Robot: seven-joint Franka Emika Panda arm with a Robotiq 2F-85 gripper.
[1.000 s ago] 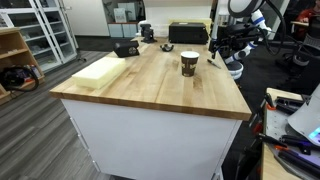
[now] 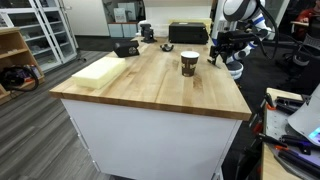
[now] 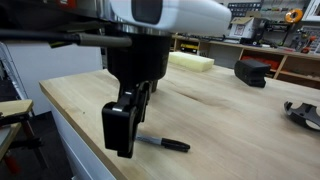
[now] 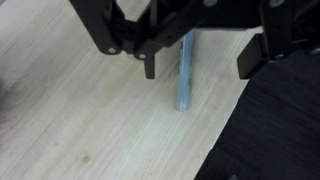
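Note:
A marker with a grey body and black cap [image 3: 175, 145] lies on the wooden tabletop [image 3: 215, 125]. Directly over it is my gripper, its fingers apart. From the wrist, the marker's grey barrel [image 4: 185, 80] runs between the two fingers, closer to the left one, with clear space on both sides. Its upper part is hidden by the gripper body. The gripper [image 3: 125, 130] points down beside the marker in exterior view 2; whether the tips touch the table cannot be told.
A patterned cup [image 2: 188, 64] stands near the marker. A pale yellow block [image 2: 100, 72], a black block [image 3: 252, 73] and a dark curved object [image 3: 302, 115] sit farther off. The table's edge [image 4: 215, 140] is close to the gripper; the middle of the tabletop is clear.
My gripper has come down toward the marker at the table's far right in exterior view 1. The cup and blocks have not moved.

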